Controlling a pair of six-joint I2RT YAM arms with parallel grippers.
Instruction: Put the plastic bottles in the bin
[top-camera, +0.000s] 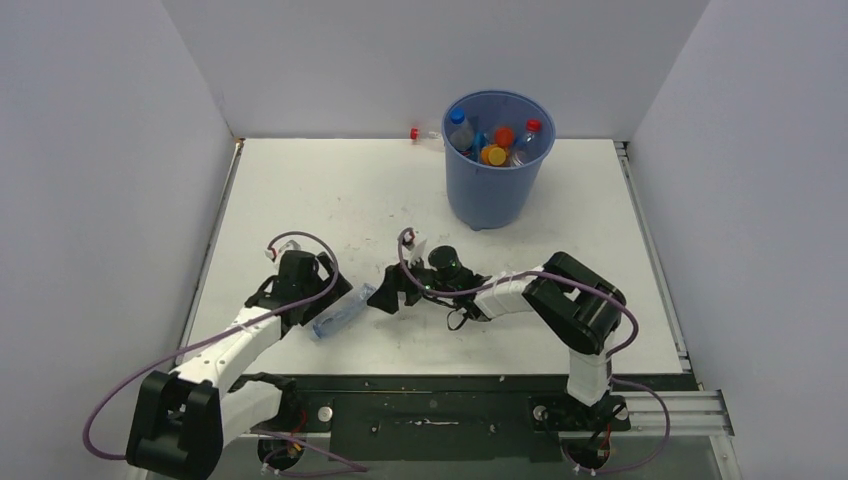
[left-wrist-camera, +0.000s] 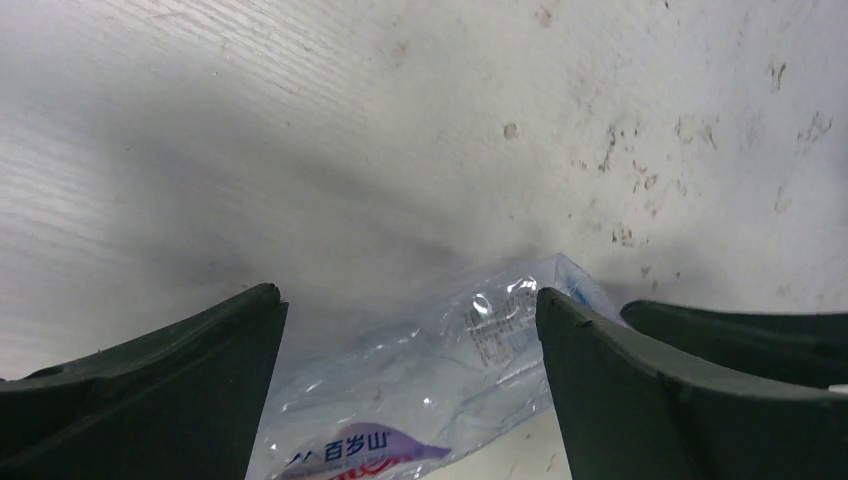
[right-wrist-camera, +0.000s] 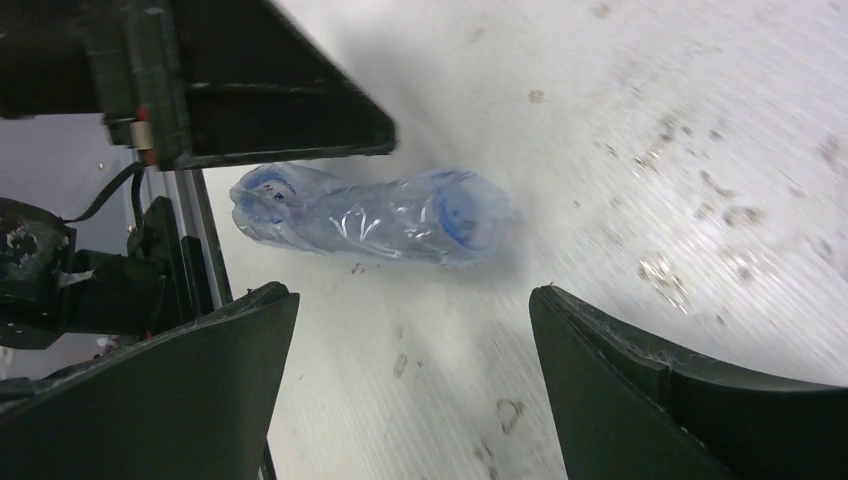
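A crumpled clear-blue plastic bottle (top-camera: 342, 312) lies on its side at the table's front left, between the two grippers. My left gripper (top-camera: 340, 285) is open close beside it; in the left wrist view the bottle (left-wrist-camera: 410, 385) shows between and below the spread fingers. To the bottle's right, my right gripper (top-camera: 382, 296) stands open and empty. The right wrist view has the bottle (right-wrist-camera: 375, 215) ahead of the fingers, with a black finger of the left gripper over it. The blue bin (top-camera: 490, 195) at the back right holds several bottles.
Left of the bin, another bottle with a red cap (top-camera: 415, 133) shows at the table's back edge, partly hidden by the bin. White table (top-camera: 330, 190) lies clear across the back left. Grey walls enclose the sides and back.
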